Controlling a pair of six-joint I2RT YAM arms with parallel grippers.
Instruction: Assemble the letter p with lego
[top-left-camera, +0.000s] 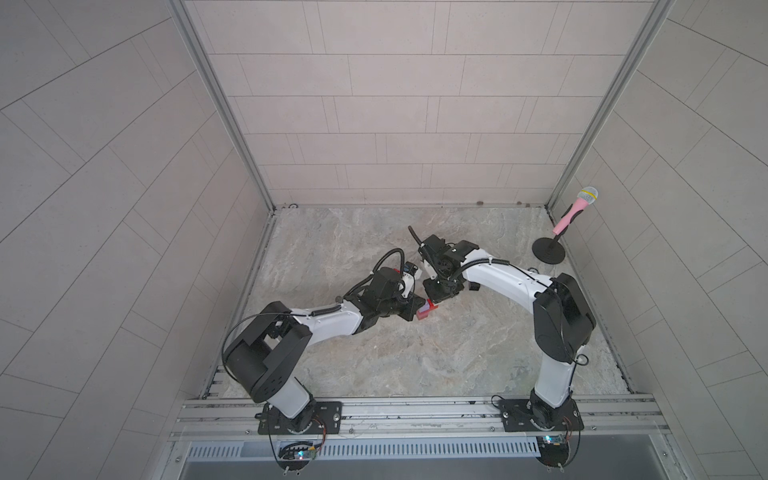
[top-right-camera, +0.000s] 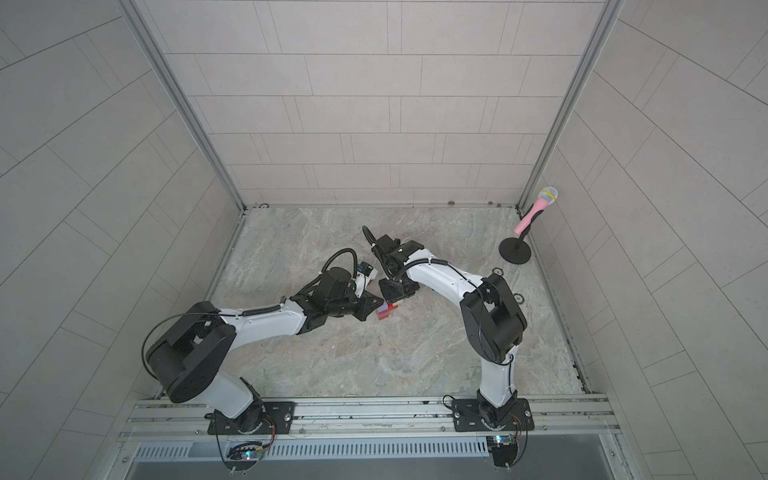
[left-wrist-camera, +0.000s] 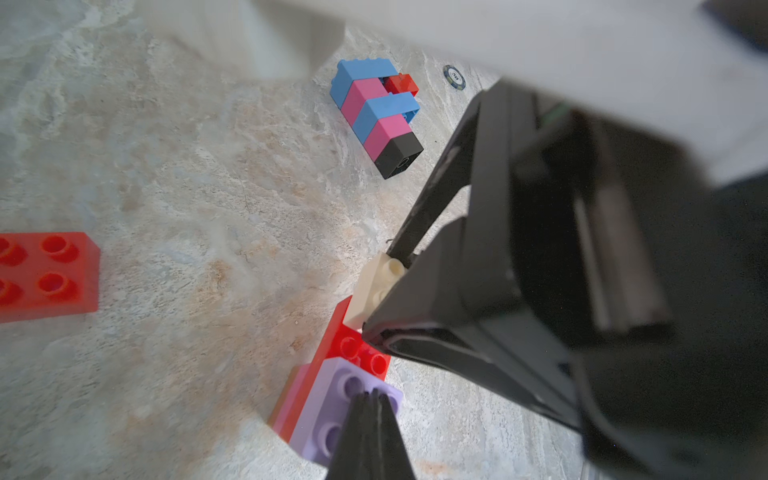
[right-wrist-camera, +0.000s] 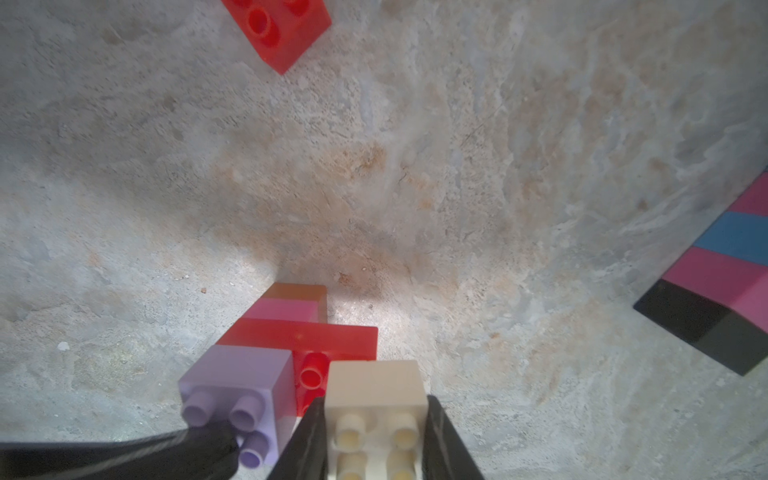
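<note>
A small stack stands between the grippers: a brown brick (right-wrist-camera: 300, 290), a pink brick (right-wrist-camera: 280, 309), a long red brick (right-wrist-camera: 336, 339) and a lavender brick (right-wrist-camera: 240, 372) on one end of the red one. My right gripper is shut on a cream brick (right-wrist-camera: 374, 382), which sits at the red brick's other end; whether its studs are fully seated cannot be told. My left gripper is shut with nothing showing between its fingers, its tips at the studded face of the lavender brick.
Beyond lies a separate build of blue, pink, red and black bricks (left-wrist-camera: 372, 112), near a round chip (left-wrist-camera: 454, 77). A loose red brick (left-wrist-camera: 56, 276) rests off to one side. A pink microphone (top-left-camera: 570, 217) on a stand occupies the far right; the front table is clear.
</note>
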